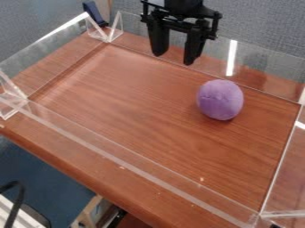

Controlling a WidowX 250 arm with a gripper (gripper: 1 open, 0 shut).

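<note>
A black gripper (176, 46) hangs at the top centre of the camera view, open, its two fingers apart with nothing between them. Below it and to the right, a purple ball (219, 100) rests on the wooden board (131, 125), clear of the gripper.
Clear acrylic walls (137, 160) border the board on its sides, with brackets at the corners. Most of the board's left and middle is bare. A blue-grey padded surface and a dark cable lie outside at lower left.
</note>
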